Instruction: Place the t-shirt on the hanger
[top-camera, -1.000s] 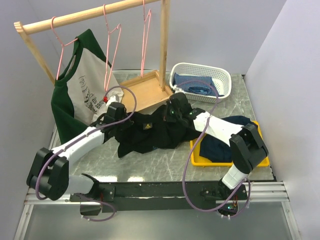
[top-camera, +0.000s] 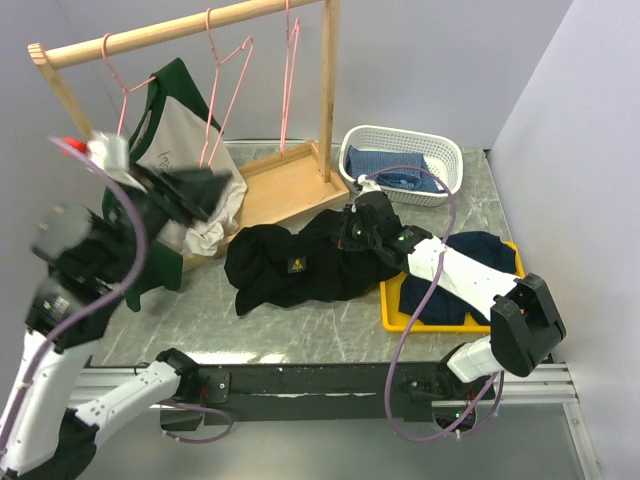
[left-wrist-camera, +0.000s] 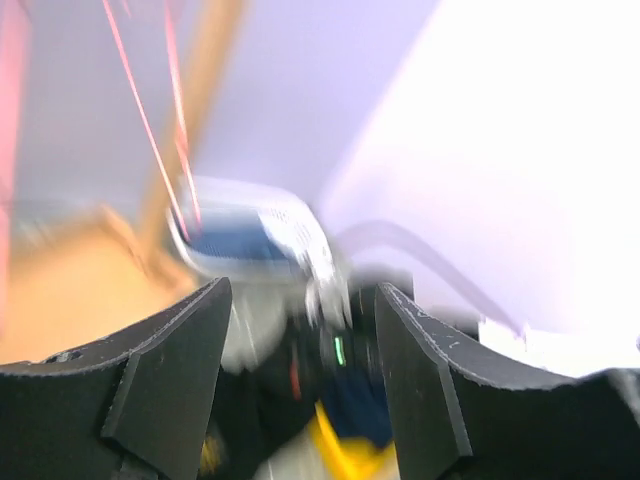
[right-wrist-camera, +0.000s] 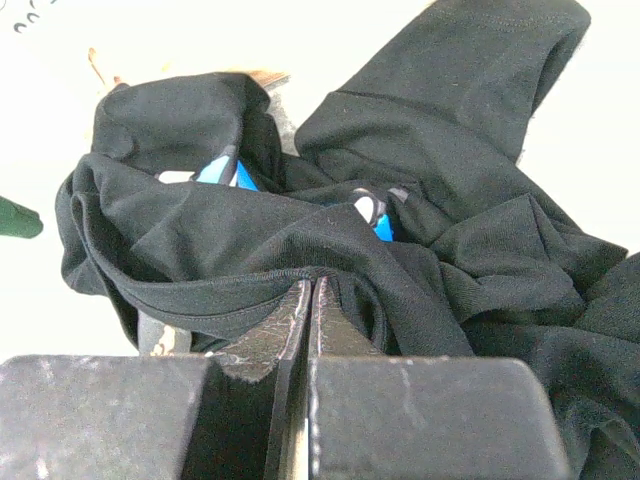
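A black t-shirt (top-camera: 295, 265) with a small yellow mark lies bunched on the table's middle. My right gripper is shut on a folded edge of it, the cloth gathered at the fingertips. Raised high at the left, my left gripper is open with nothing between its fingers, blurred in the top view. Pink hangers hang from the wooden rail: an empty middle one (top-camera: 222, 95) and a right-hand hanger (top-camera: 288, 85) seen almost edge-on. The left hanger (top-camera: 125, 90) carries a green and white shirt (top-camera: 185, 130), partly hidden by my left arm.
A wooden tray (top-camera: 285, 185) sits below the rail, beside its upright post (top-camera: 328, 90). The white basket (top-camera: 455, 165) with blue cloth stands at the back right. Under my right arm is a yellow tray (top-camera: 395, 318) with dark cloth. The front table strip is clear.
My left gripper has come off the black shirt and risen up and leftward, over the hanging shirt. The middle hanger sways slightly. My right gripper has shifted slightly right, still at the shirt.
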